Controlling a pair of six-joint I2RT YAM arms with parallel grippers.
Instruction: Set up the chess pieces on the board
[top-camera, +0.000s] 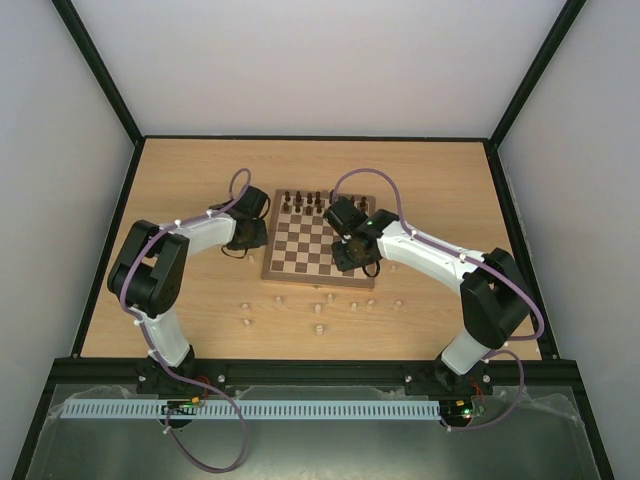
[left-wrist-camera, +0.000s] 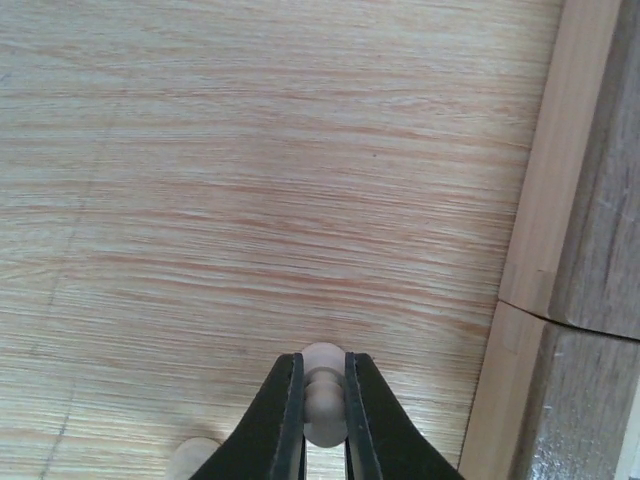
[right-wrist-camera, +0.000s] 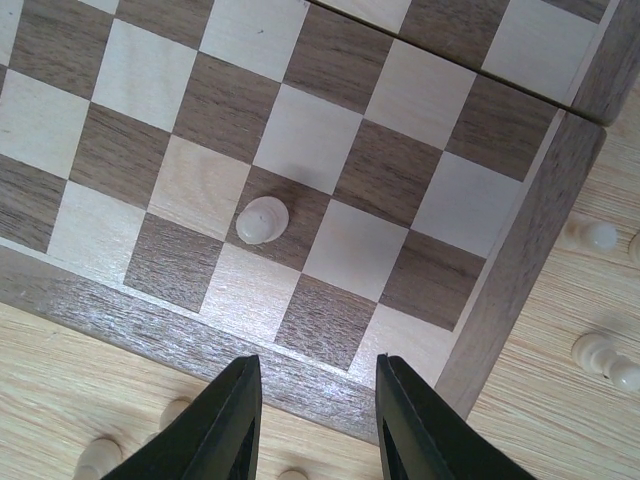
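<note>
In the left wrist view a pale chess piece (left-wrist-camera: 325, 412) is pinched between the fingertips of my left gripper, which is shut on it beside the board's left edge. The chessboard (top-camera: 268, 265) carries dark pieces (top-camera: 298, 197) along its far rows. One pale piece (right-wrist-camera: 263, 220) stands upright on a dark square in the second row from the near edge. Over the board's near right part, my right gripper is open with nothing between its fingers.
Loose pale pieces lie on the table, several in front of the board, such as one piece (top-camera: 320, 330), and others to its right, like this piece (right-wrist-camera: 605, 362). Another pale piece (left-wrist-camera: 190, 458) lies near my left gripper. Table behind the board is clear.
</note>
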